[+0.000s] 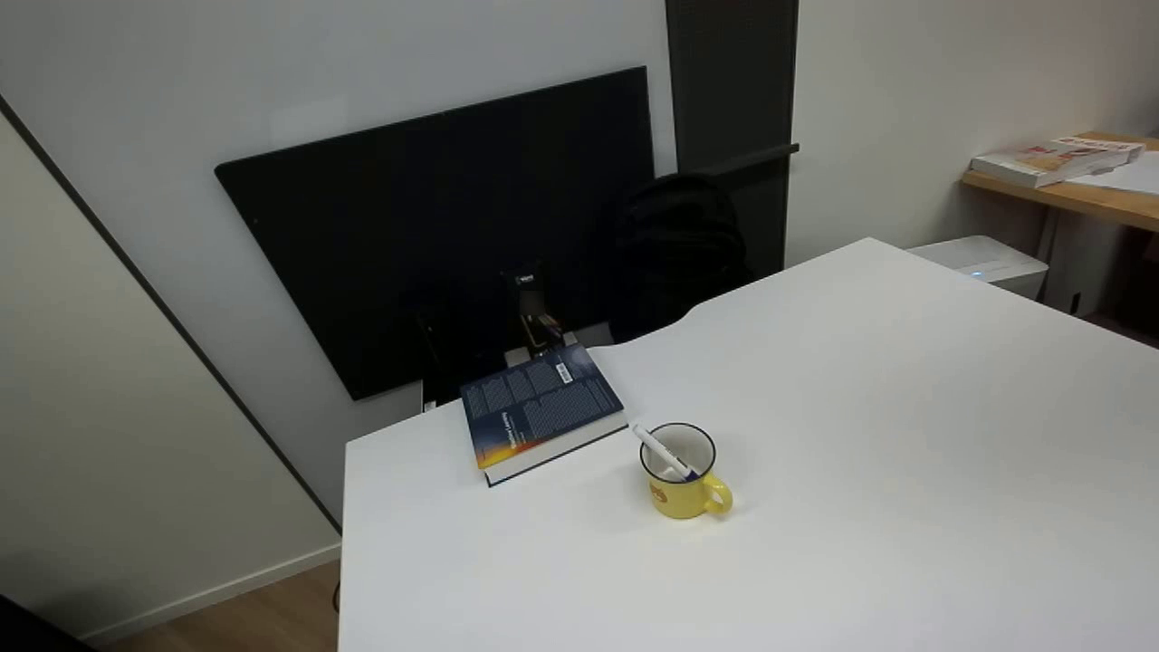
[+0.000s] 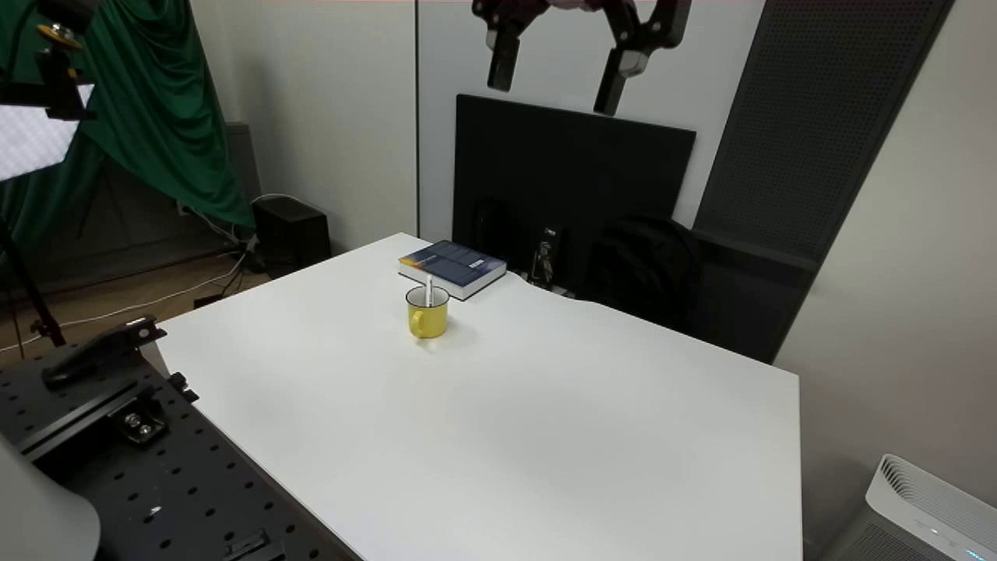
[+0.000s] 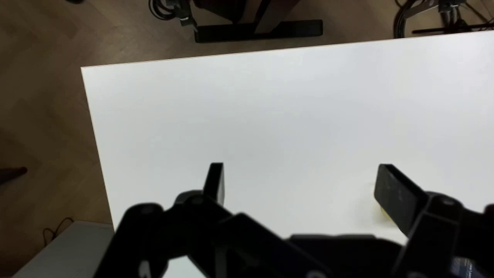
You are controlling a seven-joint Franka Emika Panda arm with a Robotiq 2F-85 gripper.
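A yellow mug (image 1: pixel 679 498) with a dark rim stands upright on the white table, its handle toward the lower right in exterior view 1. Leaning inside it is a white marker (image 1: pixel 663 451), its upper end above the rim. Behind the mug lies a thick dark blue book (image 1: pixel 543 402), close to the table's back edge. High above the table, my gripper (image 2: pixel 558 98) stands open with nothing between its fingers. In the wrist view the gripper shows bare tabletop in its gap, and one finger hides most of the mug (image 3: pixel 386 217).
Most of the white table (image 2: pixel 561 421) is bare, especially right of the mug. A black panel (image 2: pixel 561 168) and a dark backpack (image 2: pixel 649 271) stand behind its back edge. A perforated black base plate (image 2: pixel 187 467) borders the near left side.
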